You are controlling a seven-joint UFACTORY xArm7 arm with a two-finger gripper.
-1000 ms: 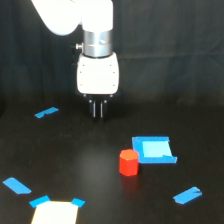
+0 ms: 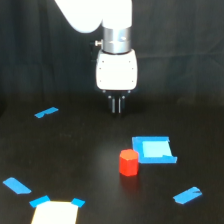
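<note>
My gripper hangs below the white hand at the upper middle of the view, pointing down. A narrow dark gap shows between its two short fingers, and nothing is visible in it. Well below it in the picture, a small red block rests on the dark table. The block stands close to the left edge of a blue-bordered square with a pale middle. Gripper and block are clearly apart.
A cream-coloured object is cut off by the bottom edge at left, with blue tape at its corners. Further blue tape strips lie at left, far left and right. The table's middle left is clear.
My gripper has moved to the right in the picture, by roughly half the hand's width, at nearly the same height. The red block and the blue-bordered square have stayed in place.
</note>
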